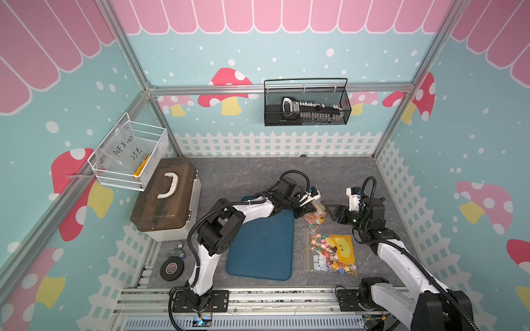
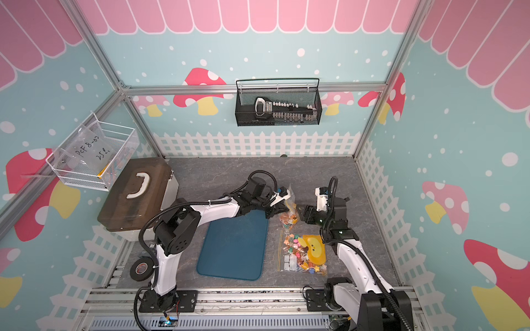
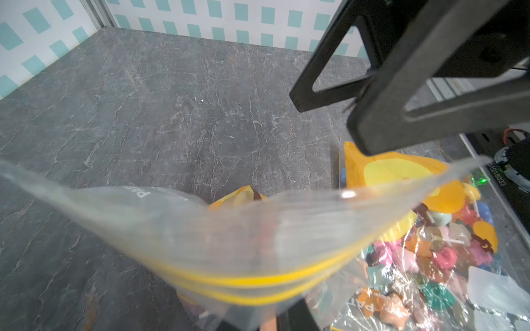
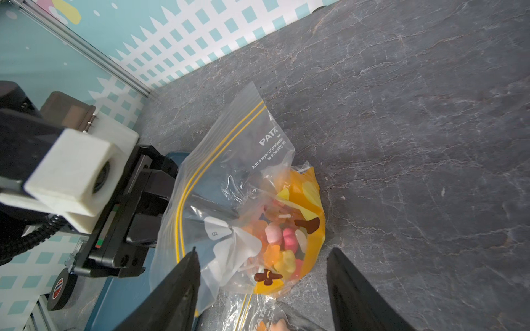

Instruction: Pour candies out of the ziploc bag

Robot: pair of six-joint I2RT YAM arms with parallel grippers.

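Observation:
A clear ziploc bag (image 4: 259, 149) with yellow zip lines stands propped on the grey table, its top film leaning toward my left gripper (image 1: 307, 209). Inside it are colourful candies (image 4: 281, 237) and an orange-yellow packet (image 4: 308, 190). In the left wrist view the bag's film crosses right in front of the camera and covers most of the left fingertips, so their hold on it cannot be made out. My right gripper is open on the bag's right side, its fingers spread wide with nothing gripped. The right wrist view sees the bag beyond them.
A second clear bag of candies (image 1: 322, 251) with a yellow packet (image 1: 343, 249) lies flat in front of the first. Beneath the left arm is a blue tray (image 1: 259, 248). A brown-lidded box (image 1: 165, 193) stands farther left. Bare table lies behind the bag.

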